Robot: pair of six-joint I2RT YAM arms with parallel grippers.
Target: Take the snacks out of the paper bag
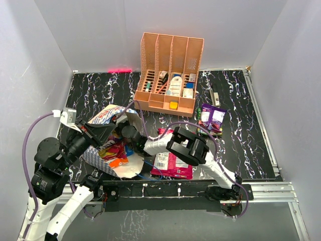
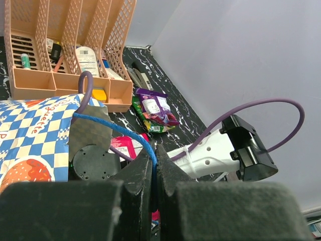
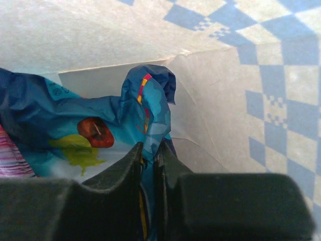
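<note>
The checkered paper bag [image 1: 98, 160] lies open at the left of the table, red and orange snack packets [image 1: 111, 150] inside. My left gripper hangs shut above the bag's left part, the bag's blue cord handle held between its fingertips. My right gripper is down inside the bag, its fingertips around a standing fold of a blue snack packet [image 3: 95, 140]; in the top view the arm hides it.
Red packets [image 1: 178, 168] lie right of the bag, purple and green packets [image 1: 215, 115] farther right. A peach organizer [image 1: 155, 103] stands at the back. The right side of the table is mostly clear.
</note>
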